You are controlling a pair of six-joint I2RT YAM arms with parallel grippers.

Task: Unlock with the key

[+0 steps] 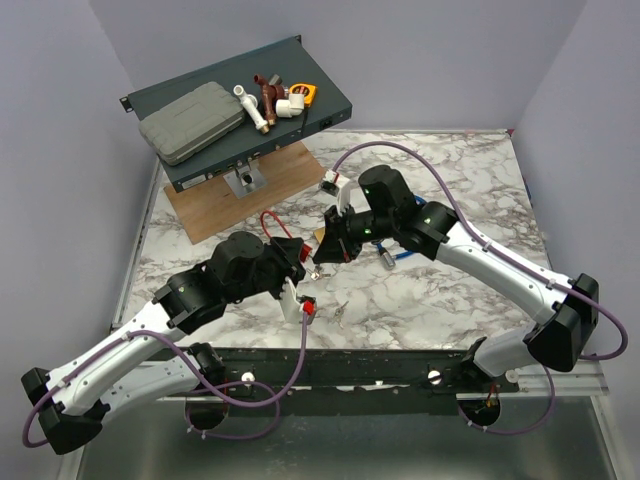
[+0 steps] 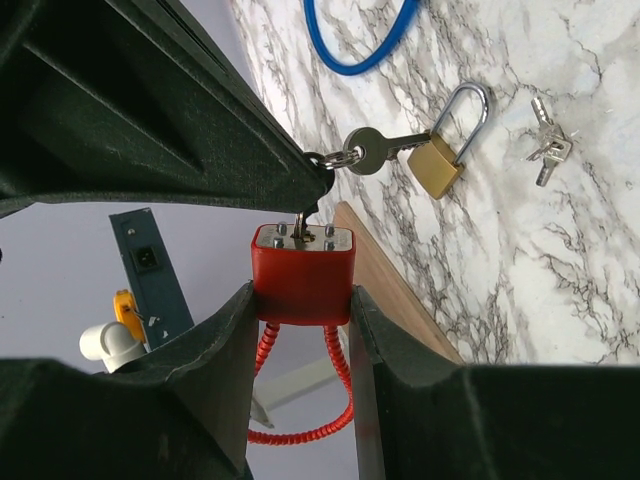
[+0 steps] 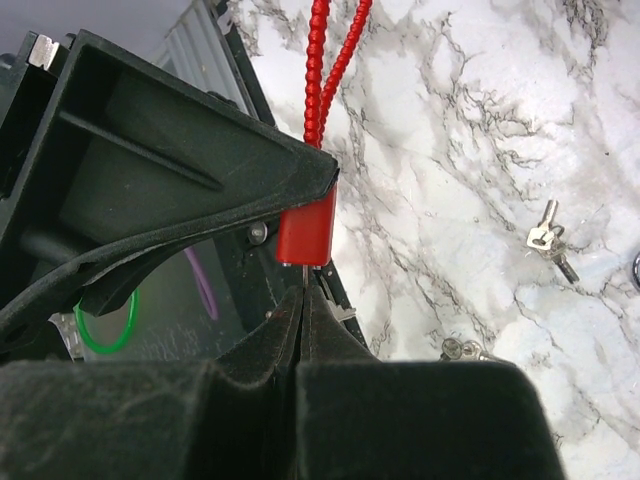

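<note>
My left gripper is shut on a red padlock (image 2: 303, 275), its metal keyhole face turned toward the right gripper. A red coiled cable (image 2: 335, 362) runs from the padlock's other end. My right gripper is shut on a thin key; the key's narrow metal part (image 3: 305, 273) shows between its fingertips and the lock face. In the left wrist view the key (image 2: 300, 224) meets the keyhole; how deep it sits is hard to tell. A ring (image 2: 342, 159) with a second key (image 2: 368, 150) hangs at the right fingertips.
On the marble table lie a brass padlock (image 2: 436, 166), loose keys (image 2: 550, 142) and a blue cable lock (image 2: 370, 62). A tilted dark shelf (image 1: 318, 80) with a grey case (image 1: 192, 123) stands at the back left. The table's right part is clear.
</note>
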